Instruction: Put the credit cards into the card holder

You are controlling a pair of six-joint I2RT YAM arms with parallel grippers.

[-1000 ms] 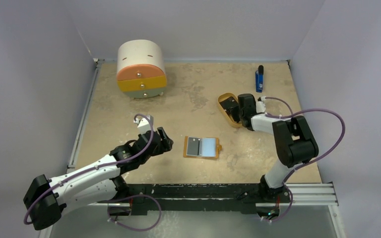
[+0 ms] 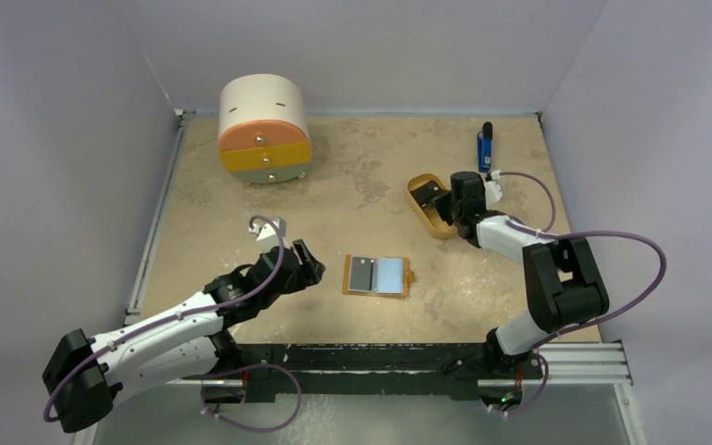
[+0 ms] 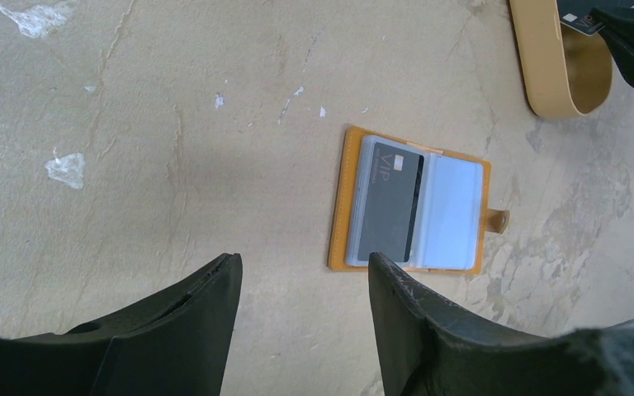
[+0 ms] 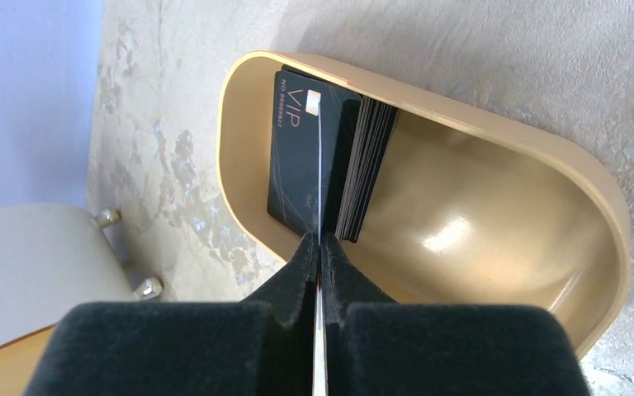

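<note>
In the right wrist view my right gripper is shut on a card (image 4: 320, 177), seen edge-on as a thin upright line. Behind it, several black VIP cards (image 4: 291, 157) lean together at one end of the tan oval tray. The held card's corner (image 3: 579, 22) also shows at the tray in the left wrist view. The brown card holder (image 3: 341, 206) lies spread flat on the table, a grey VIP card (image 3: 390, 202) in its left clear sleeve and a pale blank panel (image 3: 452, 213) on its right. Left of it, my left gripper stands open and empty.
The tan tray's rim (image 4: 495, 132) surrounds the cards. A white drum-shaped drawer chest (image 2: 264, 102) stands at the back left, and a blue pen-like object (image 2: 485, 148) at the back right. Between tray and holder the table is bare.
The right gripper has moved a little rightward in the top view. Its card turned from leaning broadside to edge-on.
</note>
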